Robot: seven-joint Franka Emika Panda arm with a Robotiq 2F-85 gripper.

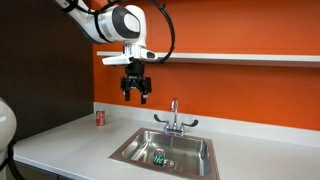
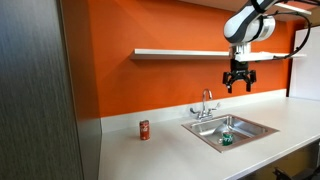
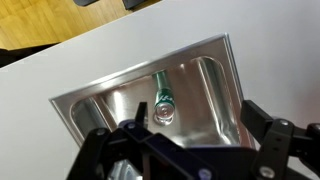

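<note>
Inside the steel sink (image 1: 200, 165) stands a green item (image 1: 159, 158); the wrist view shows it as a green can, its round silver top toward the camera. On the counter beyond the sink stands a red can (image 2: 145, 130), also seen at the far left as the red can (image 1: 100, 118) in exterior view 1. High above the counter hangs my gripper (image 1: 136, 100), pointing down and open, its fingers wide apart with nothing between them. In the wrist view its black fingers (image 3: 262, 118) show at the lower edge, apart from the green can.
A faucet (image 1: 176, 120) with two dark handles rises behind the sink. Along the orange wall runs a white shelf (image 2: 190, 52), close behind the arm. The white counter (image 2: 120, 165) is clear apart from the can.
</note>
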